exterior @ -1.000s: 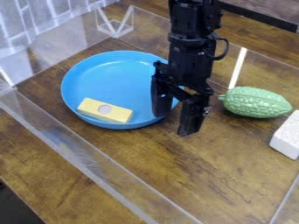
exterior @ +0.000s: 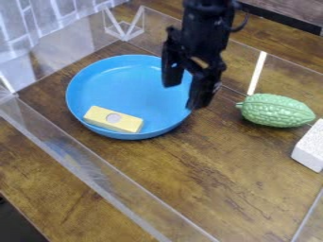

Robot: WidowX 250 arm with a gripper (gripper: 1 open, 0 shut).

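Observation:
My dark gripper (exterior: 187,85) hangs over the right part of a blue plate (exterior: 98,83), open, its fingers blurred and nothing seen between them. A pale yellow block (exterior: 98,118) with a round light mark lies in the front left of the plate. A green bumpy gourd-like object (exterior: 275,111) lies on the wooden table (exterior: 177,189) to the right of the gripper.
A white block (exterior: 311,144) sits at the right edge. A white stick (exterior: 256,71) lies behind the gourd. Clear barrier strips cross the table at left and around it. The front middle of the table is bare.
My gripper has risen and moved back, up in the view, away from the table in front of the plate. The objects lie where they were.

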